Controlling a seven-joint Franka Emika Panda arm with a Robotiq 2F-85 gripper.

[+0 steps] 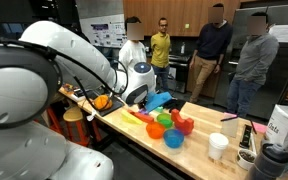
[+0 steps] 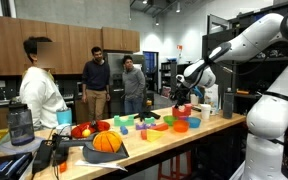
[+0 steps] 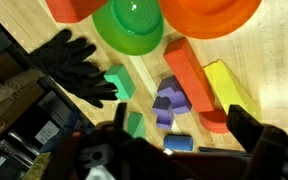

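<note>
My gripper is open, its dark fingers spread wide and nothing between them. Below it in the wrist view lie a long red block, a yellow block and a purple block. A green block rests to their left, and a blue piece shows lower down. Toward the top of that view are a green bowl and an orange dish. From exterior view 1, the white arm reaches over the table's block area; the fingertips are hard to make out there.
A black glove lies beside the blocks. Blue and orange bowls, a white cup and dark cups stand on the table. Bare wood shows at the near edge. Several people stand behind.
</note>
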